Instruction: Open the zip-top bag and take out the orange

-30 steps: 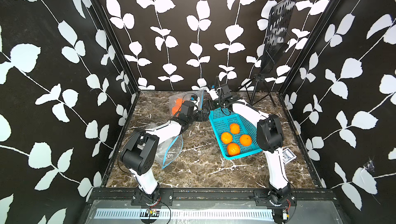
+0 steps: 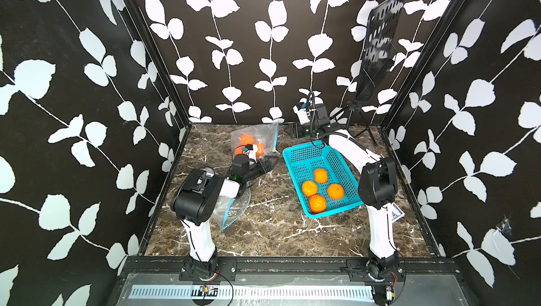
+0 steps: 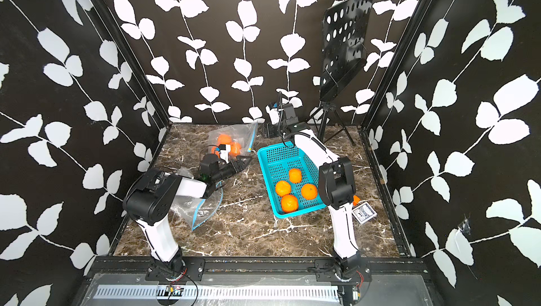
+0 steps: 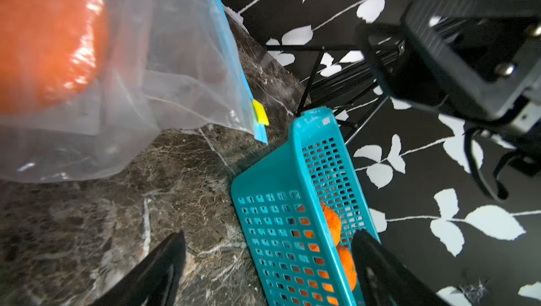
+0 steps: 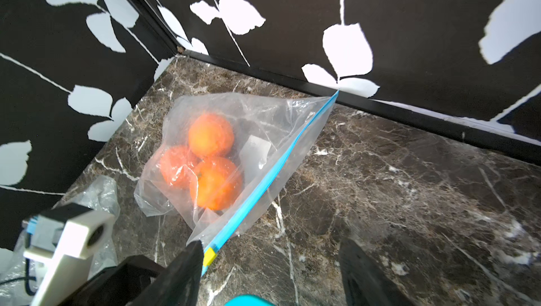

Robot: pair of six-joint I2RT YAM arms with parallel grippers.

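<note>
A clear zip top bag with a blue zip strip and yellow tab holds three oranges at the back left of the table; its zip edge runs toward the basket. My left gripper stands open just in front of the bag, nothing between its fingers, below the tab in the left wrist view. My right gripper is raised above the back of the table, right of the bag, its fingers apart and empty.
A turquoise basket with several oranges sits at centre right. Another clear bag lies at front left, partly under my left arm. A black stand rises at the back right; a printed card lies at the right.
My left gripper has drawn back leftward and toward the front. My right gripper has moved right and up, away from the bag. The grippers are now farther apart.
</note>
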